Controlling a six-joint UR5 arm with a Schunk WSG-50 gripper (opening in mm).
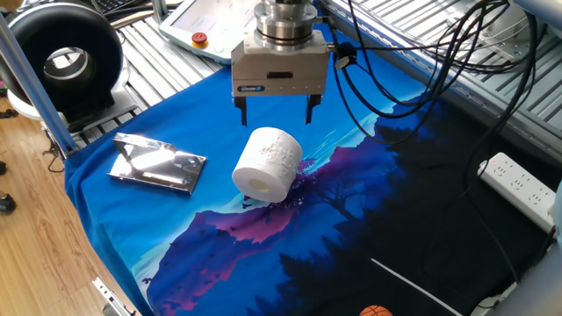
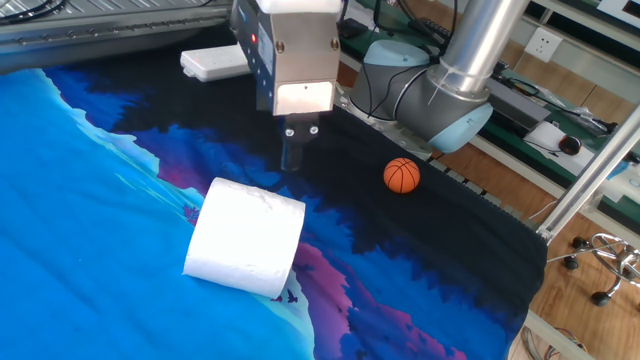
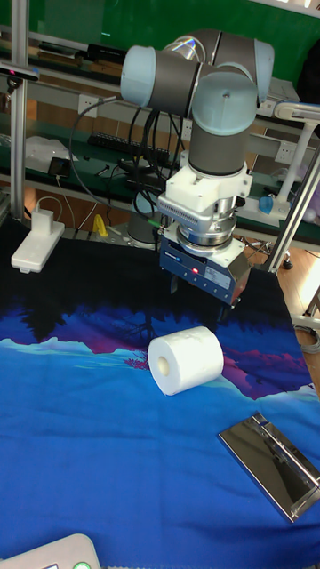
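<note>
A white toilet roll (image 1: 270, 158) lies on its side on the blue patterned cloth, its cored end toward the camera in exterior view 1. Above it hangs my gripper (image 1: 277, 121), its two dark fingers (image 1: 311, 109) wide apart with nothing between them. In exterior view 2 the roll (image 2: 245, 238) rests below the gripper (image 2: 292, 165), whose fingers line up one behind the other there. The third view has the roll (image 3: 187, 360) on the cloth below and in front of the gripper (image 3: 197, 305); a gap separates them. A shiny metal holder (image 1: 158, 165) stands left of the roll in exterior view 1.
An orange ball (image 2: 402, 176) sits on the dark part of the cloth. A white power strip (image 1: 520, 186) lies at the cloth's right side, with black cables (image 1: 439, 66) looping nearby. The teach pendant (image 1: 206, 31) is at the back. Cloth around the roll is clear.
</note>
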